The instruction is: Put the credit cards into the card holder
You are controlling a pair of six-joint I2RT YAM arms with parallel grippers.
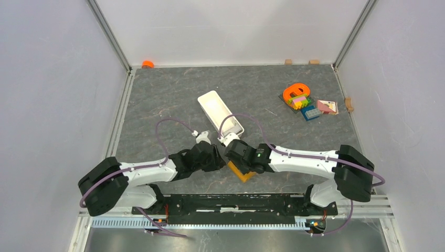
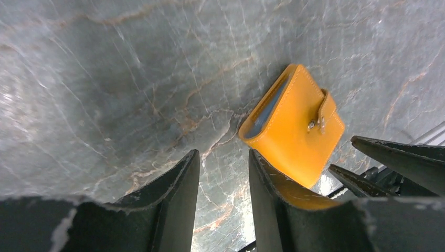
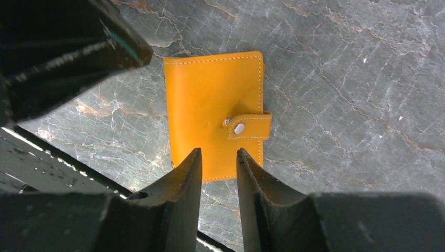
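An orange leather card holder with a snap strap lies on the grey table, seen closed from above in the right wrist view (image 3: 204, 100). In the left wrist view a blue-grey sliver shows in its side. My left gripper is above the table just beside the holder, its fingertips somewhat apart, with nothing clearly visible between them. My right gripper is over the holder's lower half, its fingertips a short gap apart and nothing visible between them. No loose card is clearly visible.
An empty-looking white tray (image 1: 215, 107) stands behind both arms. Coloured blocks (image 1: 298, 100) and flat boxes (image 1: 325, 107) lie at the back right. The back left of the table is clear.
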